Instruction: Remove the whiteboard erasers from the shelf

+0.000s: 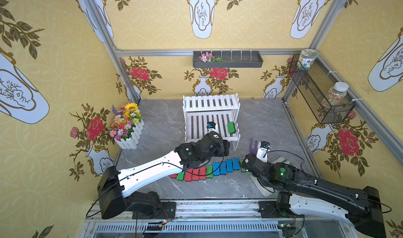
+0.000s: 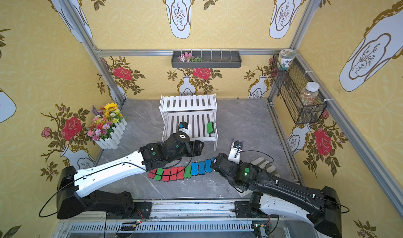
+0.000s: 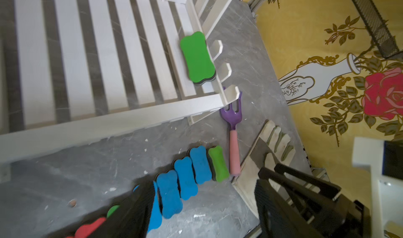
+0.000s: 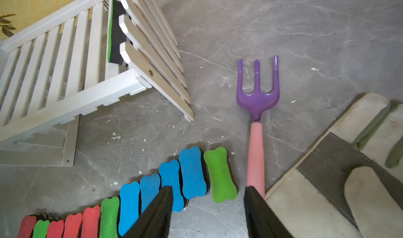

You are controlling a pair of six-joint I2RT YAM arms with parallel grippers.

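Note:
A green eraser (image 1: pixel 230 127) lies on the white shelf's (image 1: pixel 212 102) lower tier at its right end; in the left wrist view it (image 3: pixel 197 57) rests by the side rail. My left gripper (image 1: pixel 220 147) is over the shelf's front, fingers apart with nothing seen between them. My right gripper hangs right of the shelf over the table, open and empty, above the end of a row of red, green and blue erasers (image 4: pixel 193 170) lying along the table in front of the shelf.
A purple-pink fork (image 4: pixel 257 99) and a work glove (image 4: pixel 319 183) lie right of the shelf. A flower planter (image 1: pixel 128 133) stands at left. A wire basket with jars (image 1: pixel 319 95) hangs on the right wall. The back corners of the table are clear.

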